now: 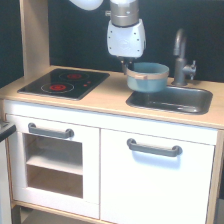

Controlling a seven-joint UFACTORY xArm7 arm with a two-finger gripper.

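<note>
A teal pot [150, 84] with a brownish rim is at the left part of the grey sink [188, 102], covering some of its left and back edge. How high its base is above the basin is hard to tell. From above, my white gripper [126, 69] reaches down to the pot's left side, where its dark fingers meet the handle area. The fingers are small here, but the gripper appears shut on the pot, which stays at its fingertips. The pot looks upright.
Behind the sink rises a dark grey faucet [180, 58], close to the pot's right side. The black cooktop [65, 83] at the left is bare. Below the counter [105, 100] are white cabinet fronts, one with an open window.
</note>
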